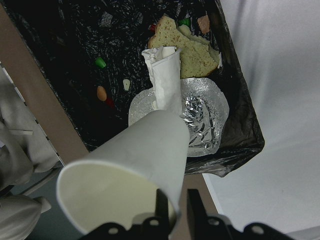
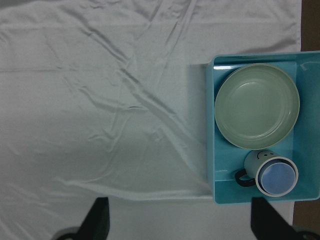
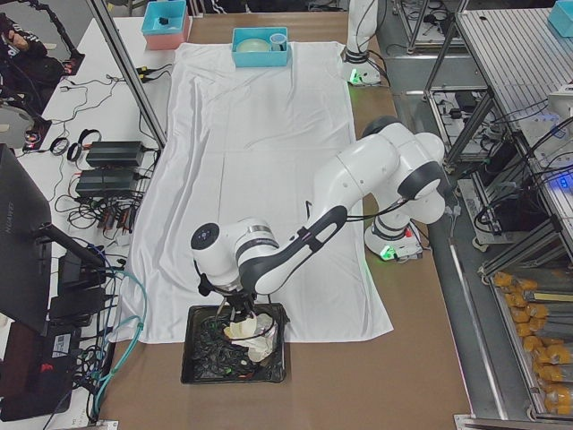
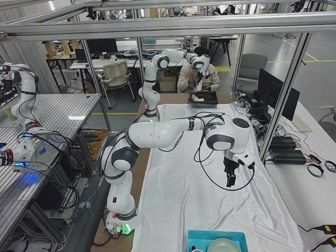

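A white paper cup is tilted in the grip of my left gripper, one finger inside it and one outside at the rim. It hangs over a black-lined bin holding a crushed foil dish, bread, crumpled white paper and small scraps. In the camera left view the left gripper's tips are largely hidden by its arm. My right gripper is open, empty, above the white cloth.
A blue tray with a green plate and a mug stands at the far end of the cloth. The middle of the cloth is clear. Monitors, cables and metal posts line the side.
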